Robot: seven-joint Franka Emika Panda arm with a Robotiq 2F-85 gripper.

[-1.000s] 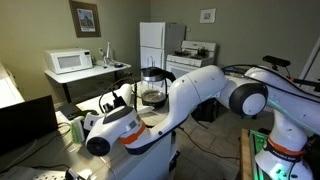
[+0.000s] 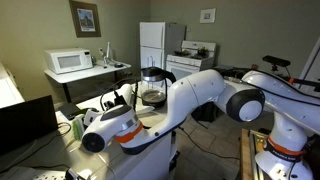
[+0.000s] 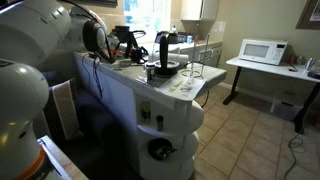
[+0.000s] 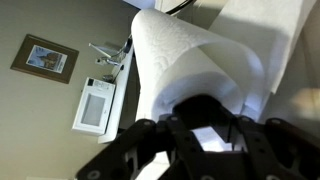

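A white paper towel roll (image 4: 165, 50) fills the middle of the wrist view, tilted, with the dark hole of its core facing the camera. The black parts of my gripper lie along the bottom of that view, right up against the roll's near end. Shadow and blur hide the fingertips, so whether they grip the roll or its core does not show. In exterior view 1, the gripper (image 2: 80, 125) is at the counter on the left, largely hidden behind the wrist.
A dark monitor (image 2: 27, 122) stands left of the gripper. A glass-topped appliance (image 2: 153, 87) sits farther along the counter. In exterior view 2, a tall black appliance (image 3: 172, 52) stands near the counter's edge. Open floor (image 3: 235, 145) lies beside the counter.
The wrist has shifted slightly to the left in exterior view 1. The surrounding objects look unmoved.
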